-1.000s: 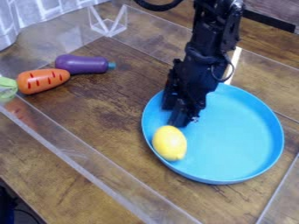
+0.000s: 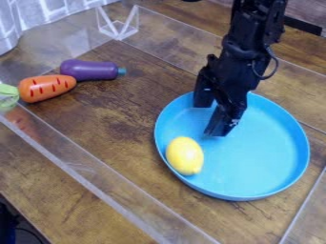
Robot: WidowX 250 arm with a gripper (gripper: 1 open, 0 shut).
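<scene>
The black gripper (image 2: 213, 114) hangs open over the back part of a blue plate (image 2: 261, 162), its fingers reaching down inside the rim. A yellow oval object (image 2: 185, 156) lies on the plate at the front left, apart from the fingers, in front of and below them. Nothing shows between the fingers.
An orange carrot (image 2: 46, 87) and a purple eggplant (image 2: 90, 70) lie on the wooden table (image 2: 95, 133) at the upper left. A pale green object (image 2: 7, 95) is cut off at the left edge. Clear plastic pieces border the table. The middle left is bare.
The gripper has moved right and slightly up, away from the yellow object. The objects on the plate and table look unchanged.
</scene>
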